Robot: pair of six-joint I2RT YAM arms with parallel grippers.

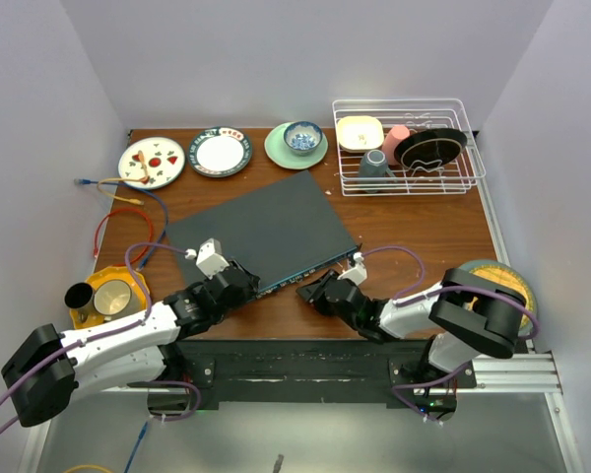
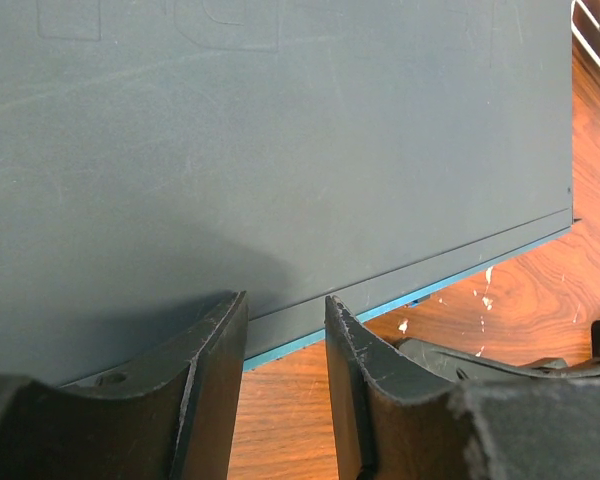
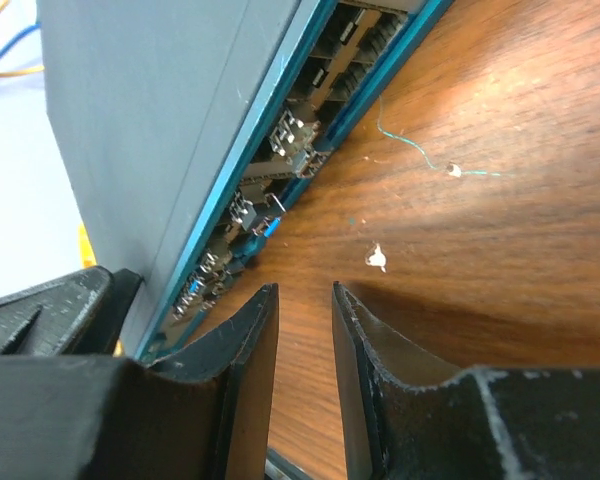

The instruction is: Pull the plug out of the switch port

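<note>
The switch (image 1: pixel 261 222) is a dark grey slab lying at an angle on the wooden table, its port edge facing the front right. In the right wrist view that blue-rimmed edge (image 3: pixel 280 150) shows ports and metal parts; whether a plug sits there cannot be told. My left gripper is over the switch's front edge, fingers parted with nothing visible between them. My right gripper hangs beside the port edge over bare wood, fingers parted and empty.
A dish rack (image 1: pixel 404 187) stands at the back right, plates and a bowl (image 1: pixel 302 138) at the back. Cables and a yellow tray (image 1: pixel 87 315) with cups lie at the left. A round board (image 1: pixel 497 276) is at the right.
</note>
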